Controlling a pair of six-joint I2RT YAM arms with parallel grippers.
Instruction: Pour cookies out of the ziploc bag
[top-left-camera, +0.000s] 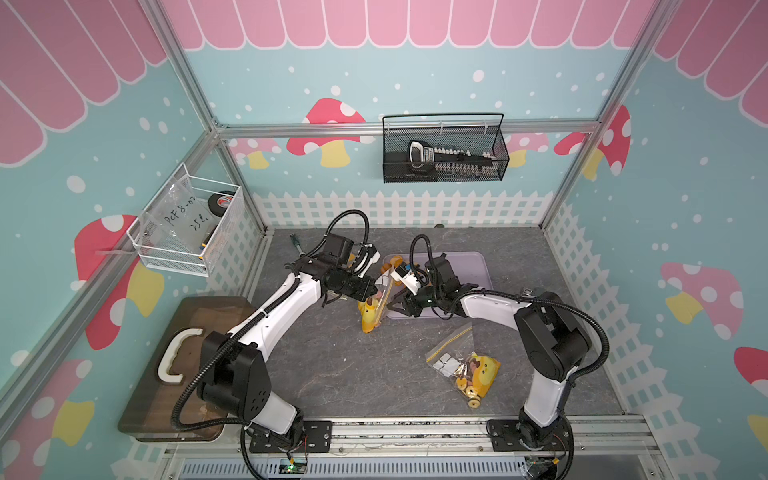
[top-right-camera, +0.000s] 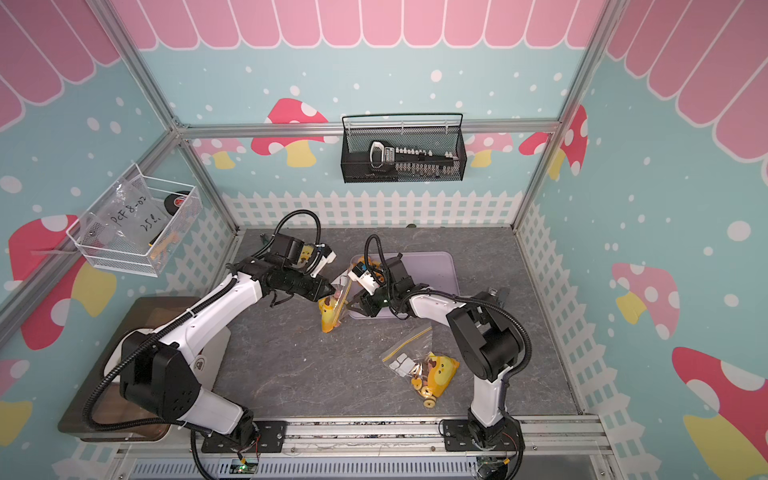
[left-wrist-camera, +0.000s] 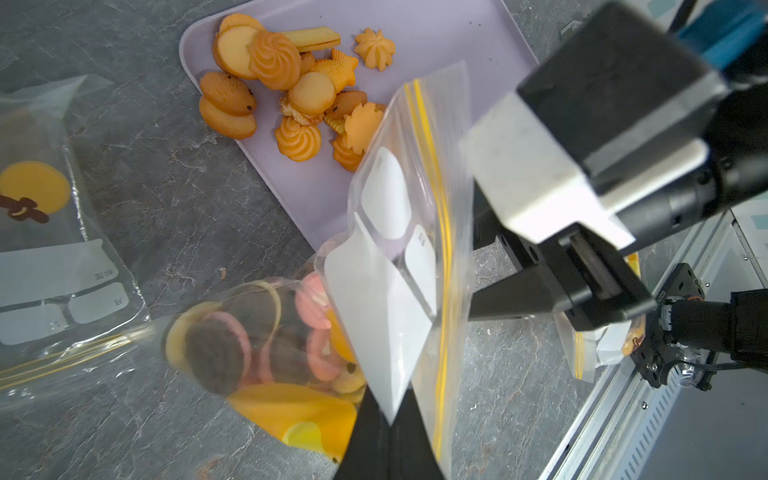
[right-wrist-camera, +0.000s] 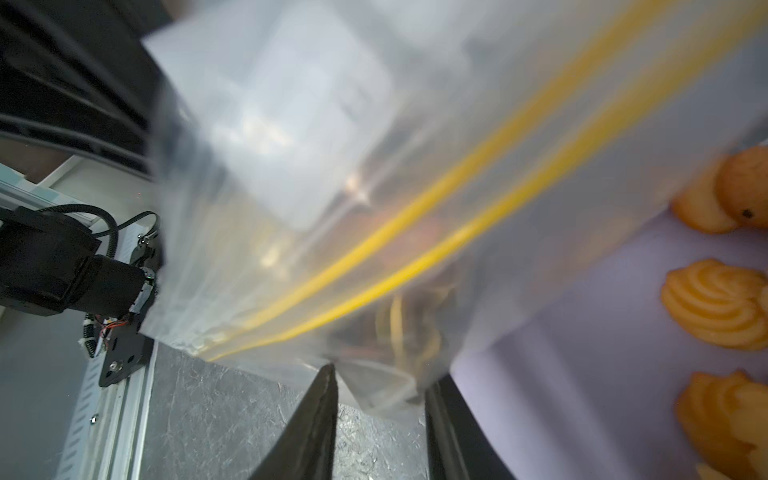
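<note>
A clear ziploc bag (left-wrist-camera: 448, 264) with a yellow seal line, white labels and cookies inside hangs tilted over the table. My left gripper is shut on its clear wall, beside a white label. In the right wrist view, my right gripper is partly open, one finger on each side of the bag's mouth edge (right-wrist-camera: 384, 384); whether they touch the film is unclear. Several loose cookies (left-wrist-camera: 312, 94) lie on the left part of the lilac tray (left-wrist-camera: 456, 32), behind the bag.
A second filled ziploc bag (top-left-camera: 480, 372) lies on the table's front right. An apparently empty bag (left-wrist-camera: 64, 216) is at the left in the left wrist view. Bare table (top-left-camera: 360, 376) spreads in front of both grippers.
</note>
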